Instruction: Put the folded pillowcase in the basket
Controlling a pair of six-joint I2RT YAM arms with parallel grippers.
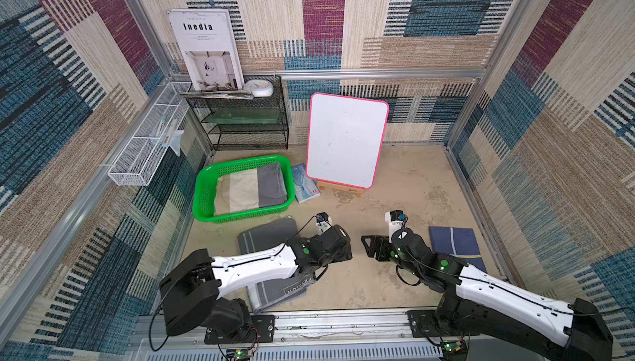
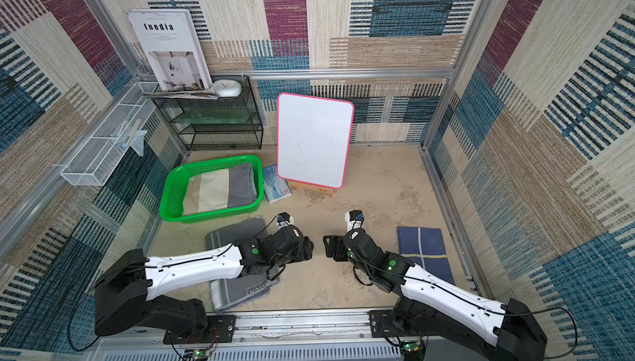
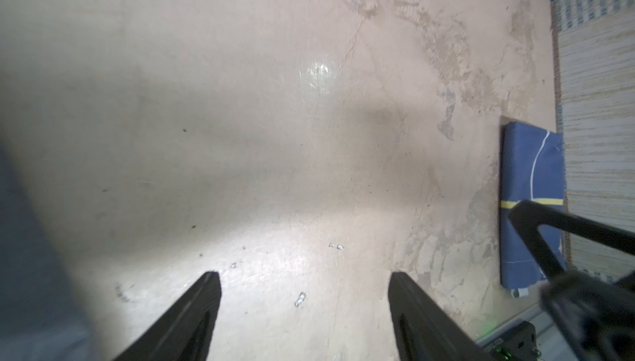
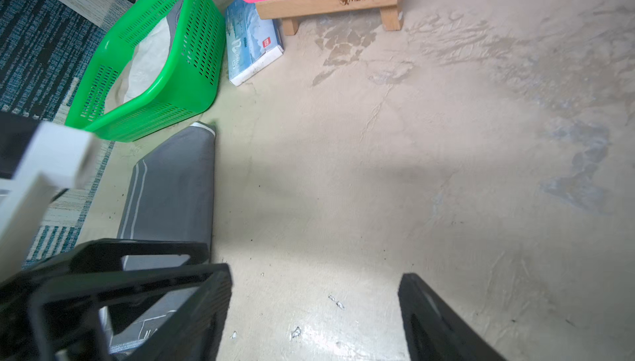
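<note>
A green basket (image 1: pixel 243 214) at the left holds a flat folded cloth (image 1: pixel 244 190) in beige, cream and grey stripes. In front of it lies a grey folded cloth (image 1: pixel 258 235) with light lines, partly hidden by the left arm. At the right lies a blue folded cloth (image 2: pixel 423 242) with a white and a yellow line. Which of these is the pillowcase I cannot tell by looks. My left gripper is open and empty, over bare table right of the grey cloth. My right gripper is open too, nothing between its fingers, facing the left one.
A whiteboard (image 1: pixel 347 139) on a wooden stand and a blue box (image 1: pixel 305 183) stand behind, the box right beside the basket. A black wire rack (image 1: pixel 254 139) is at the back left. Bare table (image 4: pixel 317 175) lies in the middle and toward the back right.
</note>
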